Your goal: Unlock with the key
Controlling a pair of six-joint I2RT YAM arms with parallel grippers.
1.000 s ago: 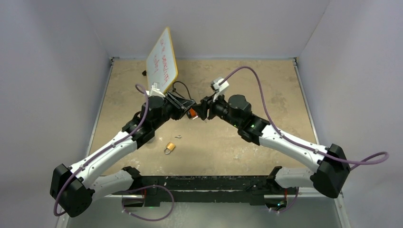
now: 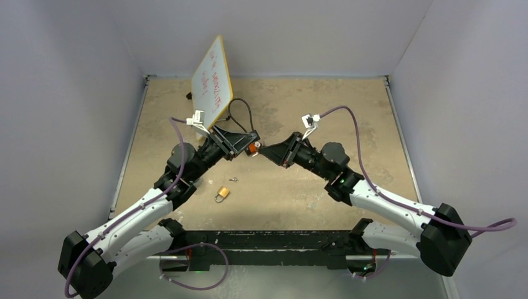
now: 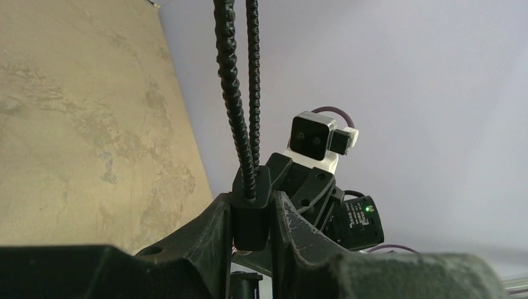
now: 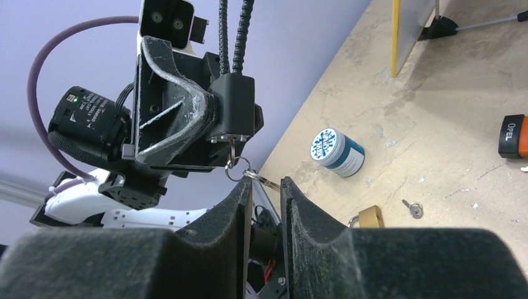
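A black cable-lock body [image 3: 250,221] with a braided loop is clamped upright in my left gripper. In the right wrist view its underside [image 4: 230,109] shows a key [image 4: 231,149] in it, with a ring and a flat metal piece hanging toward my right gripper. The right gripper is just below the ring, its fingers a narrow gap apart; whether they touch the metal piece I cannot tell. On the table lie a brass padlock [image 2: 222,193] and a loose key [image 2: 233,179].
A blue-white jar [image 4: 337,152], an orange-black OPEL item [image 4: 513,136] and a leaning whiteboard [image 2: 212,81] occupy the left and middle back. The table's right side [image 2: 361,112] is clear.
Over the last second both arms shifted and turned, my right one moving toward the front and slightly right. In the last fraction of a second the right arm moved slightly left.
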